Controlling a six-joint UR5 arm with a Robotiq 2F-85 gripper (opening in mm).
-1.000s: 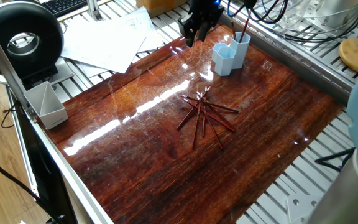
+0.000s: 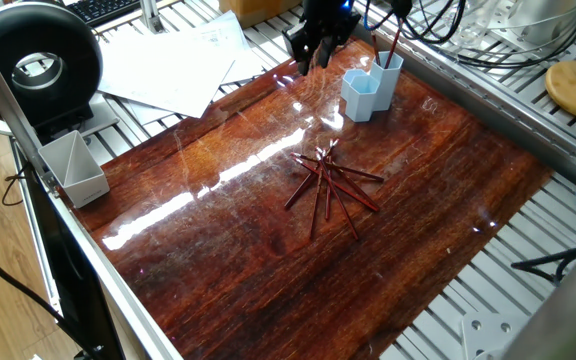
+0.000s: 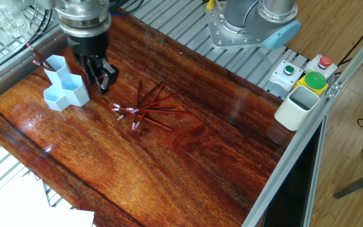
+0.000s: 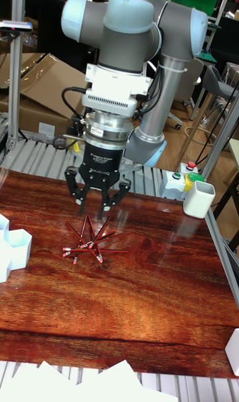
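Several dark red pencils with pale ends lie in a loose, crossing pile (image 2: 330,180) on the wooden tabletop. A light blue holder of joined hexagonal cups (image 3: 74,90) stands near the table's edge; a few red pencils (image 3: 41,57) stick up from one cup, and the others look empty. My black gripper (image 4: 93,208) hangs above the table, fingers pointing down and spread, nothing visible between them. In the second exterior view the gripper (image 3: 101,87) appears between the holder and the pile, touching neither.
A white open container (image 2: 74,170) sits at a table corner, and another white cup (image 3: 297,107) stands beside the emergency-stop buttons (image 3: 316,80). Paper sheets (image 2: 173,70) lie along one edge. Much of the wooden surface (image 4: 127,310) is bare.
The gripper has shifted only slightly, and the arm part at the right edge has moved a little further out of view. The pencils and holder have stayed put.
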